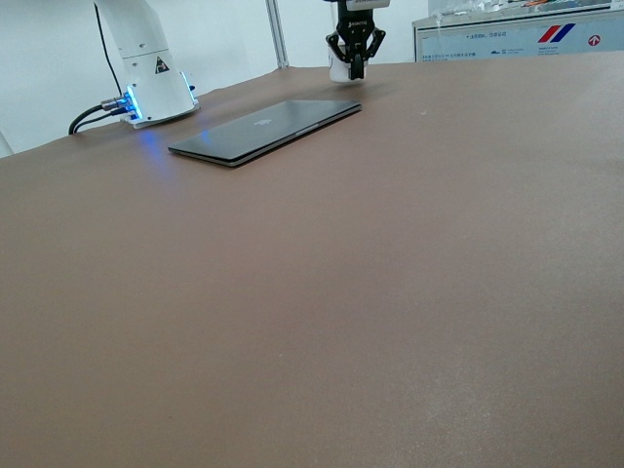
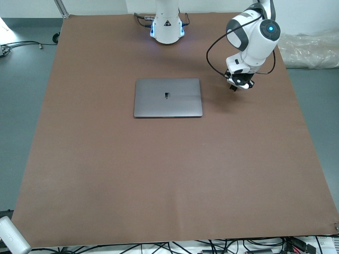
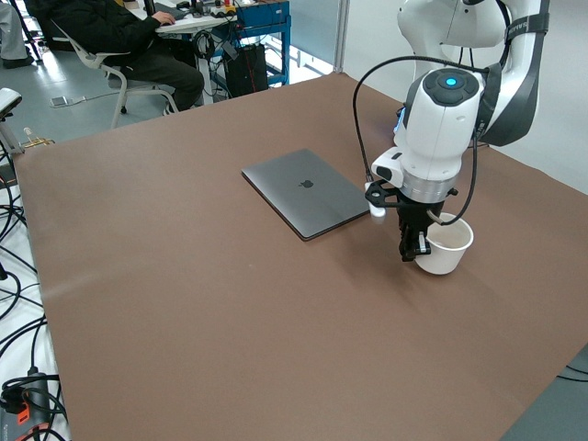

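Note:
A closed silver laptop (image 2: 168, 98) (image 1: 263, 132) (image 3: 305, 193) lies flat on the brown table (image 2: 175, 180). To its right, the black gripper (image 2: 238, 83) (image 1: 356, 60) (image 3: 413, 243) points down beside a white cup (image 3: 446, 248), mostly hidden behind it in the top view. The gripper appears at the cup's rim; whether its fingers are open or shut on the cup cannot be told.
A white robot base (image 2: 167, 29) stands at the back behind the laptop. Cables run along the table's front edge outside it. The front and middle of the table are clear.

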